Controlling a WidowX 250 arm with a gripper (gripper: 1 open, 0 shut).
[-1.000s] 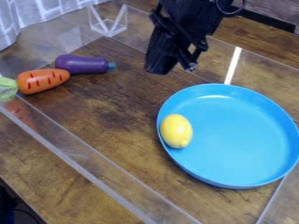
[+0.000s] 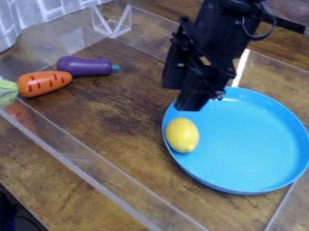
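The black gripper (image 2: 193, 90) hangs over the upper left rim of the blue plate (image 2: 245, 155), above the yellow lemon-like object (image 2: 182, 134) that rests in the plate's left part. Whether its fingers are open or shut is hard to tell from this angle; nothing is visible held in them.
A carrot toy (image 2: 43, 83) with a partly visible pale green top and a purple eggplant-like toy lie at the left. Clear plastic strips edge the wooden surface. The middle left of the surface is free.
The gripper has come down and a little toward the viewer, closer to the yellow object. The toys and plate have not moved.
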